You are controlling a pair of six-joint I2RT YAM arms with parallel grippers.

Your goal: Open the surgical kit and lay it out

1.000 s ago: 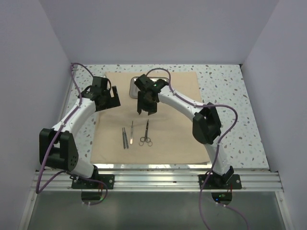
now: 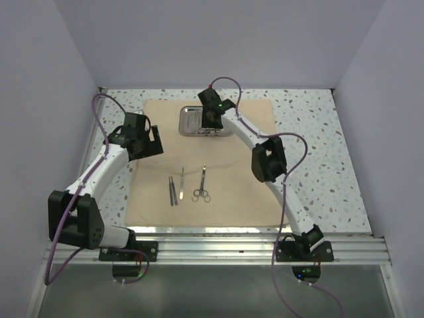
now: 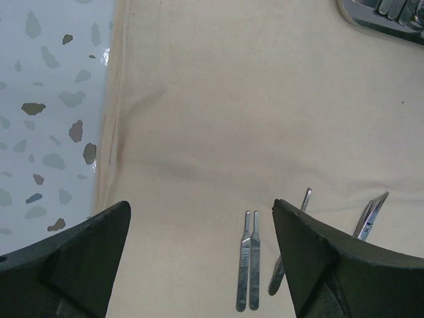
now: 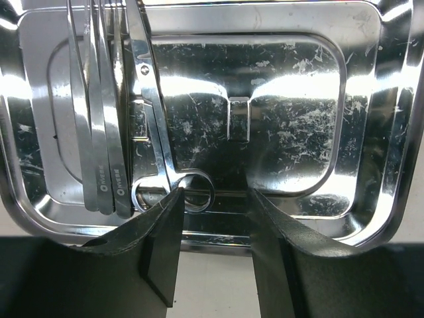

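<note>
My right gripper hangs over the front edge of the metal tray (image 4: pixel 311 132), its fingers part open. Just at its left finger lie the ring handles of a pair of scissors (image 4: pixel 154 89) inside the tray; nothing shows clasped. Several slim silver instruments (image 4: pixel 106 132) lie side by side left of those scissors. On the cloth, two flat handles (image 3: pixel 249 271), a thin silver instrument (image 2: pixel 182 184) and another pair of scissors (image 2: pixel 202 185) are laid in a row. My left gripper is open and empty above the cloth's left side.
A beige cloth (image 2: pixel 245 192) covers the middle of the speckled table (image 2: pixel 318 172); the table's right strip is bare. In the tray, the right part is empty. The table's left strip is free beneath the left arm.
My right gripper has moved back from the cloth to the tray, and its fingers look closer together. The left arm has shifted slightly. The laid-out instruments have stayed put.
</note>
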